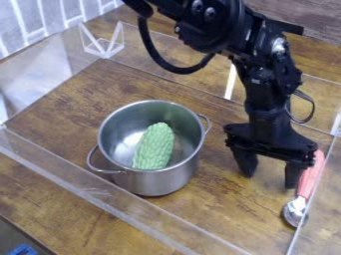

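Note:
My black gripper is low over the wooden surface at the right, its fingers pointing down beside a spoon with a red handle and a metal bowl, which lies along the right edge. The dark fingers are open, with wood showing between them. Left of the gripper stands a steel pot with two handles, holding a green corn cob.
Clear plastic walls border the wooden surface. A clear plastic V-shaped stand is at the top left, and a blue object lies at the bottom-left corner. The wood left of the pot is bare.

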